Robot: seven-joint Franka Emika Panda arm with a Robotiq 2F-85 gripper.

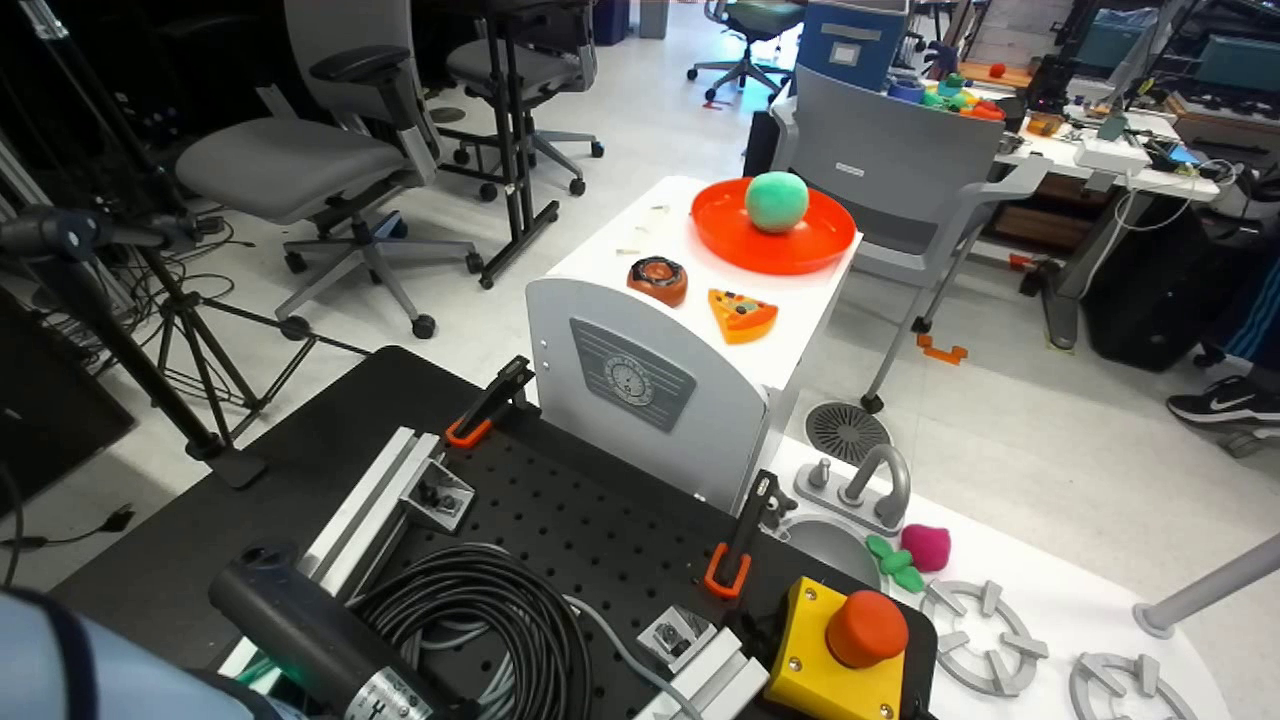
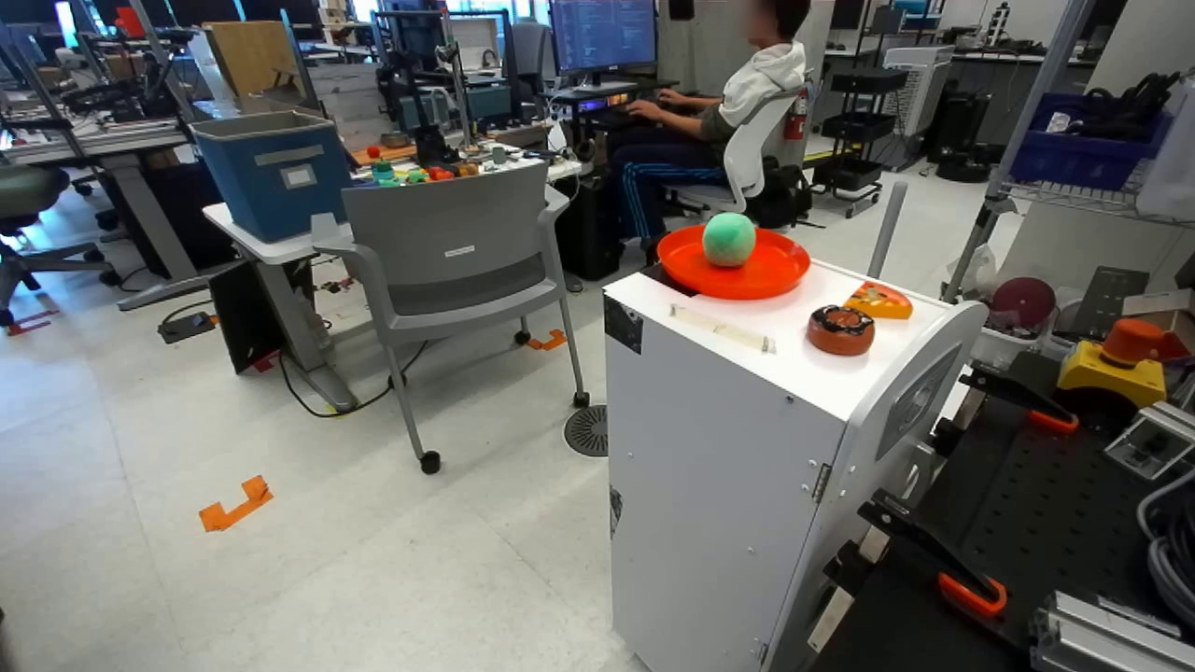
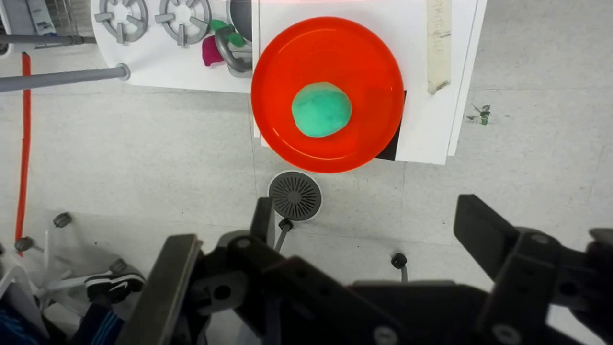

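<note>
In the wrist view my gripper stands open, its two black fingers wide apart with only floor showing between them. Ahead of it, apart from the fingers, a green ball (image 3: 322,109) rests in a red plate (image 3: 368,57). That plate sits near the end of a white cabinet top (image 2: 672,302), overhanging its edge in the wrist view. Closer to the cabinet's grey panel lie a brown doughnut-like toy (image 1: 657,280) and an orange pizza-slice toy (image 1: 743,316). Neither exterior view shows the gripper.
A toy sink (image 1: 828,542) with a faucet and a pink-and-green toy radish (image 1: 925,547) is beside the cabinet. The black pegboard table carries clamps, coiled cable (image 1: 492,612) and a yellow emergency-stop box (image 1: 840,648). A grey chair (image 2: 448,246) stands close behind the cabinet.
</note>
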